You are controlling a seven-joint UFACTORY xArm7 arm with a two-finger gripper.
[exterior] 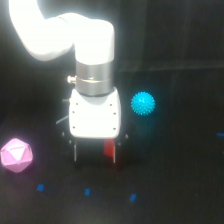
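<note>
My white gripper [95, 152] points down in the middle of the view. Its two thin fingers stand wide apart, so it is open. A small red block [109, 148] shows just below the gripper's body, close to the right finger [114, 152]. Its upper part is hidden by that body. Whether it lies between the fingers in depth or behind them, I cannot tell. To the gripper's right and farther back is a spiky light-blue ball [143, 103]. A pink faceted ball [16, 155] sits at the far left.
The surface is dark. Small blue marks [87, 191] lie in a row in front of the gripper, and another blue mark [220, 134] is at the right edge. Free room spreads to the right and in front.
</note>
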